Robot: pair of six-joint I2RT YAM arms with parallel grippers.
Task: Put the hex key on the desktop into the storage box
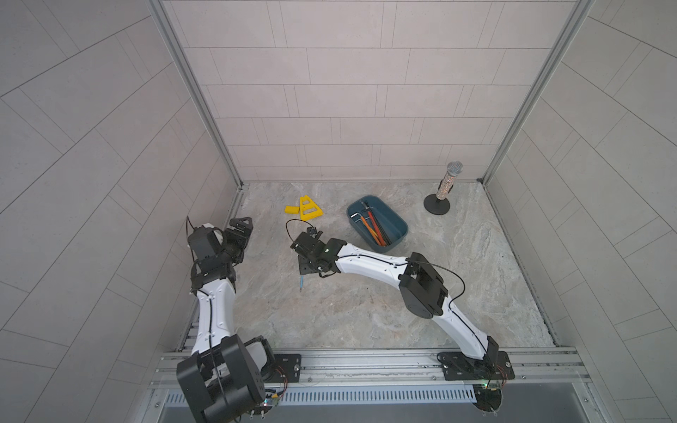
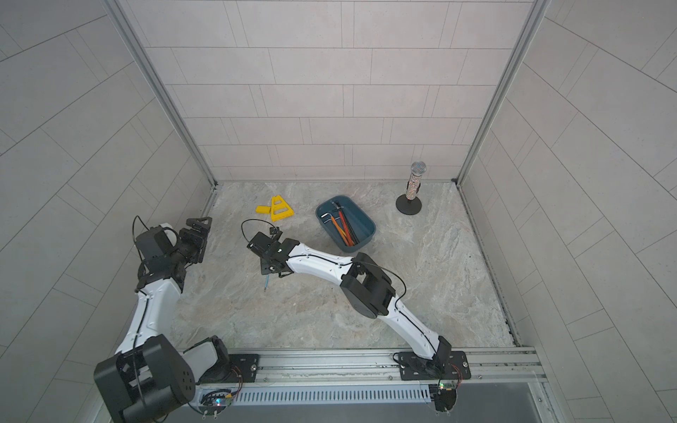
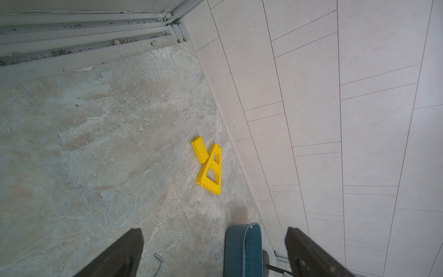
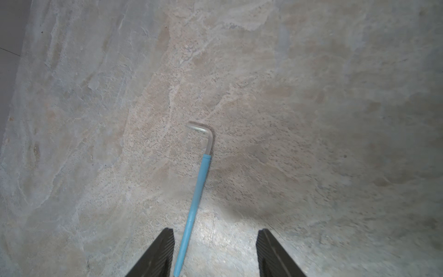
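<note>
The hex key, with a blue sleeve and bent silver tip, lies on the desktop, partly hidden under my right arm in the top views. My right gripper hovers over it, open and empty, the key slightly left of midway between the fingers. The teal storage box, holding several tools, sits right of it at the back. My left gripper is at the far left, open, with nothing seen between its fingers.
Two yellow pieces lie at the back left. A microphone-like object on a black stand stands back right. The front and right of the desktop are clear.
</note>
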